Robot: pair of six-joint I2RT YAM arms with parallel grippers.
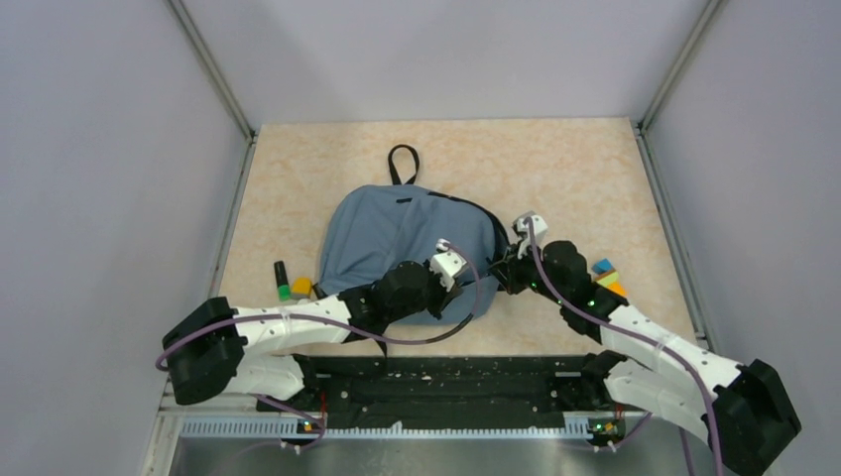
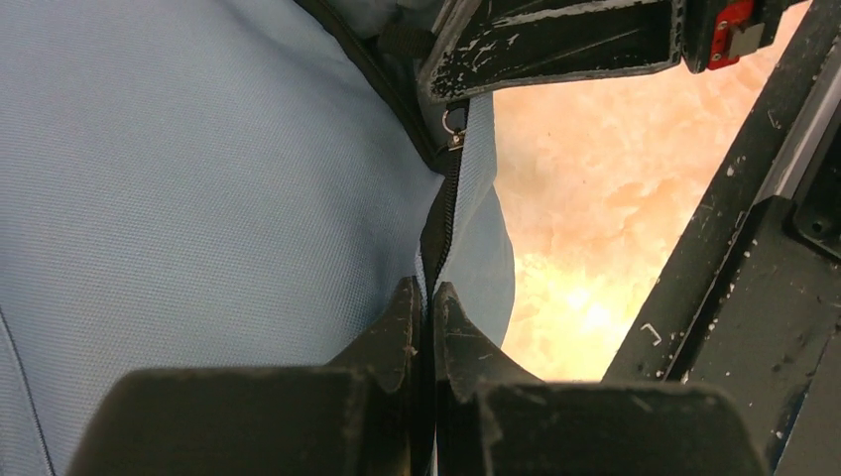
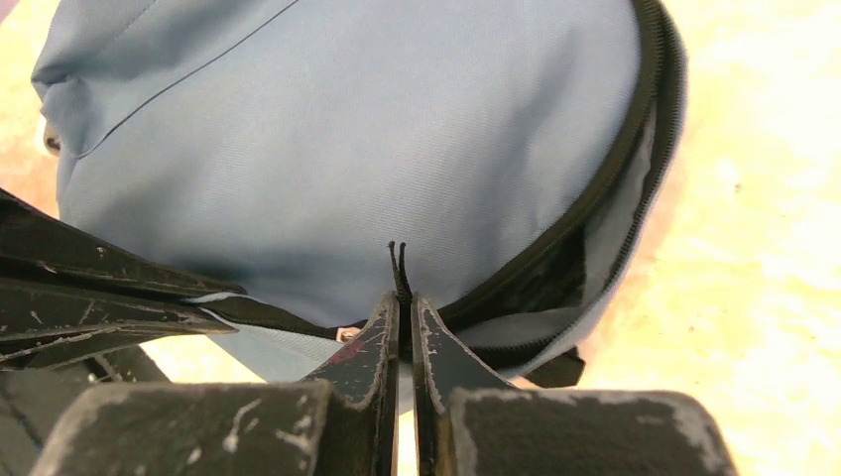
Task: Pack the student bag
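Note:
The blue-grey bag [image 1: 372,223] lies on the table with its black strap loop at the back. My left gripper is shut on the bag's zipper edge near the front. In the right wrist view, my right gripper is shut on a thin black pull cord [image 3: 398,263], whose two ends stick out between the fingertips. Beside it sits a metal zipper slider [image 3: 347,334]. Along the bag's right side, the black zipper [image 3: 650,89] gapes apart, while the zipper [image 2: 451,203] between the grippers looks closed. The bag's inside is mostly hidden.
A dark marker-like item with a green end [image 1: 282,281] and a yellow block [image 1: 301,288] are at the left. Blue, yellow and orange pieces [image 1: 603,268] lie behind the right forearm. The back right of the table [image 1: 565,169] is clear.

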